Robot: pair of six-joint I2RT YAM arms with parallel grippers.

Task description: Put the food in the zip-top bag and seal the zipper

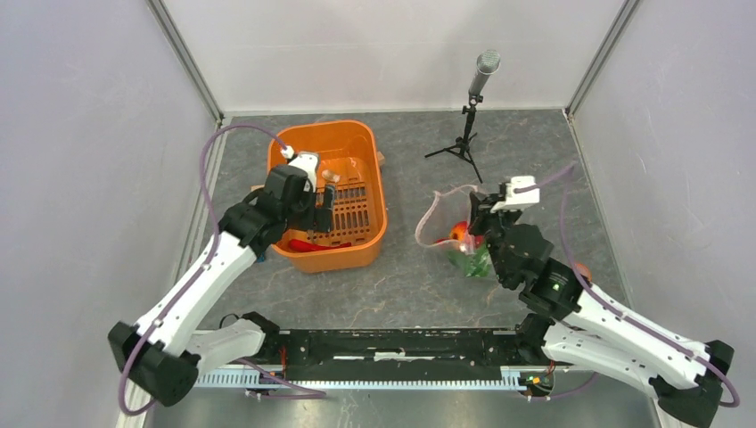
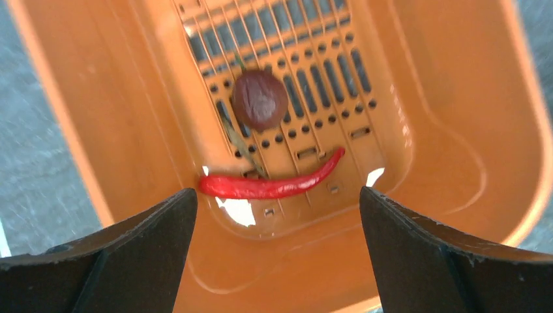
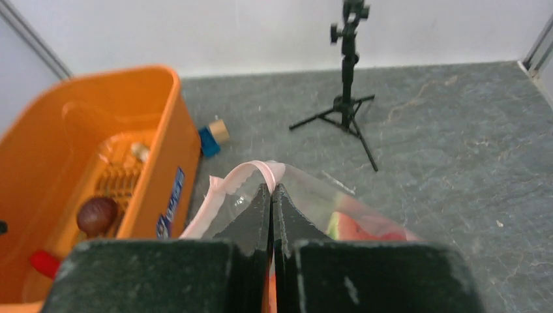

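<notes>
My left gripper hangs open over the orange basket, with a red chili, a dark round item and a pale piece lying inside. My right gripper is shut on the pink-edged rim of the clear zip bag, holding it up at the right of the table. The bag holds red and green food, with green leaf showing at its bottom.
A microphone on a black tripod stands at the back. A blue item and a wooden block lie beside the basket. An orange round thing is partly hidden by the right arm. The front middle table is clear.
</notes>
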